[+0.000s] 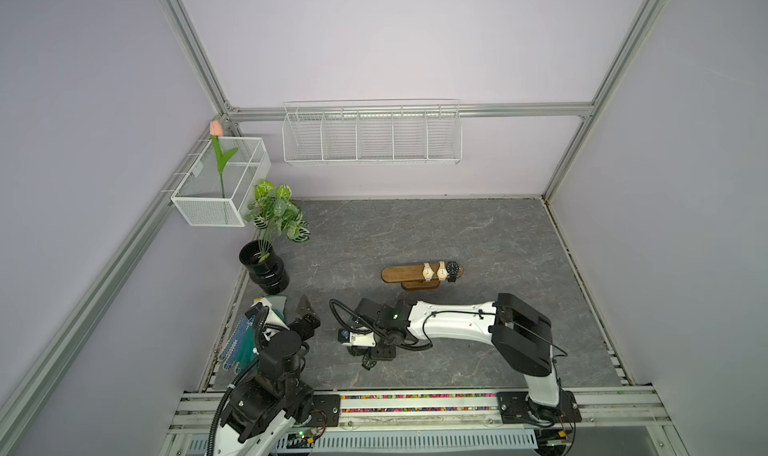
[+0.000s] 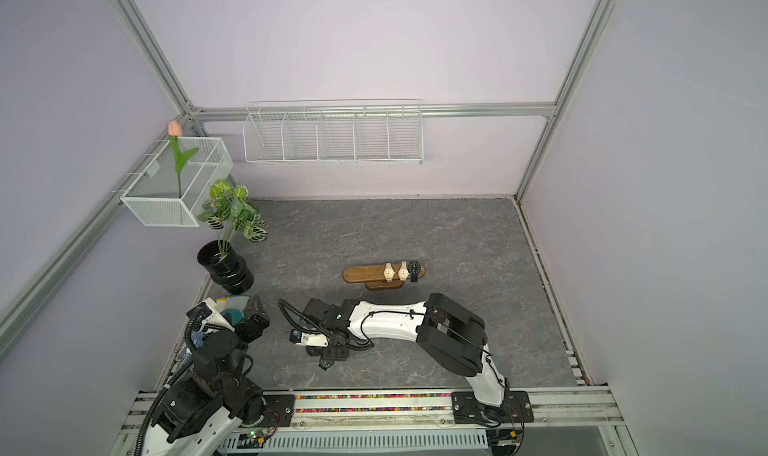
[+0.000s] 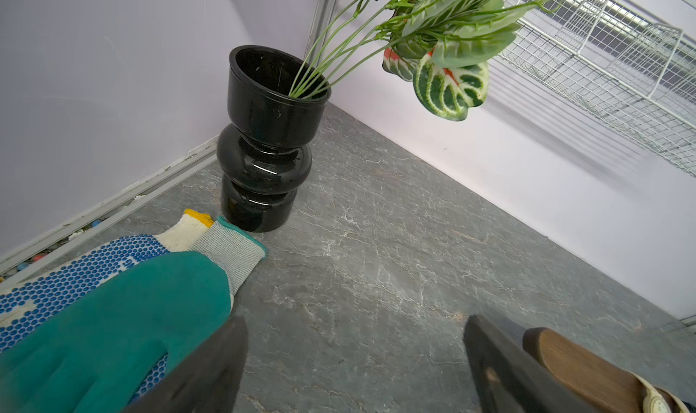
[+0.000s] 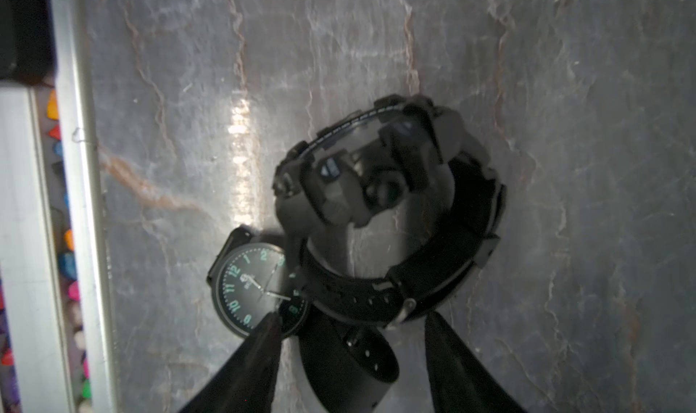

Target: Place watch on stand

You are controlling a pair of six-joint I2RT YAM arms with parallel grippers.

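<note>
In the right wrist view, a chunky black watch [image 4: 471, 217] lies on the grey surface beside a round watch with a dark face [image 4: 253, 286], over part of a black strap. The fingertips of my right gripper are apart just over them; whether they touch is unclear. In both top views this gripper hides most of the watches. The wooden stand [image 1: 400, 273] carries two light watches [image 1: 434, 272] and a black one [image 1: 452, 269] at its right. My left gripper is open over the left side, nothing between its fingers.
At left are gloves [image 3: 123, 311], a black vase [image 3: 257, 206] with leaves and a wire basket [image 1: 204, 210]. Another basket [image 1: 372, 159] hangs on the back wall. The surface behind the stand and at right is clear.
</note>
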